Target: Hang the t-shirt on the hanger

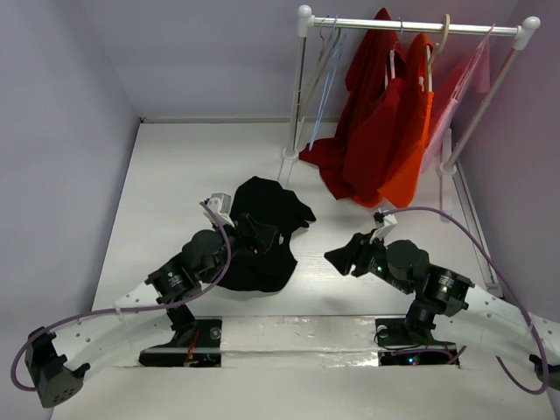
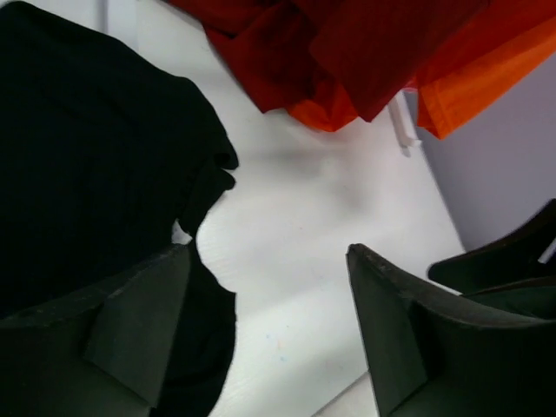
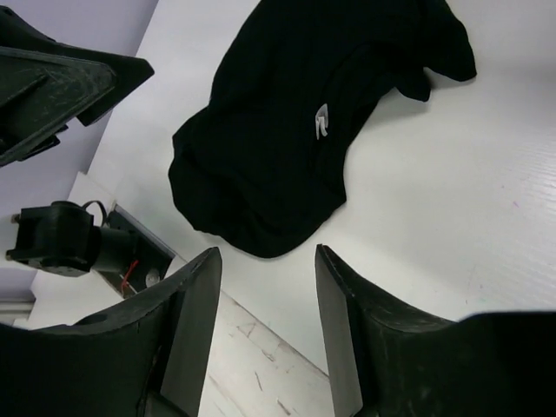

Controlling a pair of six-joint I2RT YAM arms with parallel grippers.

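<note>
A black t-shirt (image 1: 262, 273) lies crumpled on the white table, left of centre; a small white label (image 3: 321, 122) shows on it in the right wrist view. My left gripper (image 1: 269, 238) hovers over the shirt, open, nothing between its fingers; the left wrist view has the black cloth (image 2: 87, 148) beneath and left of it. Right of the shirt, apart from it, my right gripper (image 1: 339, 264) is open and empty. Bare hangers, one of them blue (image 1: 325, 92), hang at the left end of the rack's rail (image 1: 416, 25).
Red garments (image 1: 376, 131), an orange one (image 1: 409, 140) and a pink one (image 1: 455, 87) fill the rack's middle and right, the red reaching low. The rack's left post (image 1: 296, 96) stands behind the shirt. Table (image 1: 337, 219) is bare between shirt and right gripper.
</note>
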